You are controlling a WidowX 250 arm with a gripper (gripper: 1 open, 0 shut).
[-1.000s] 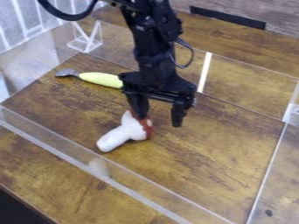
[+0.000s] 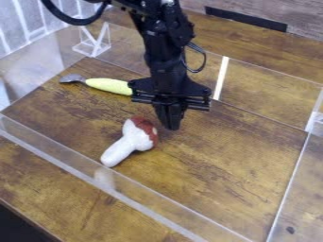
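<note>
My black gripper (image 2: 169, 109) is shut above the wooden floor of a clear-walled enclosure, with nothing visible between its fingers. Below and left of it lies a white toy with a red-brown end (image 2: 128, 142), apart from the fingertips as far as this view shows. A metal utensil with a yellow handle (image 2: 109, 84) lies behind to the left.
Low transparent walls (image 2: 307, 170) border the floor on the front and sides. The right half of the floor (image 2: 246, 165) is clear. A white object (image 2: 91, 45) stands at the back left.
The fingers have come together and risen slightly from beside the white toy. The white toy has shifted only slightly.
</note>
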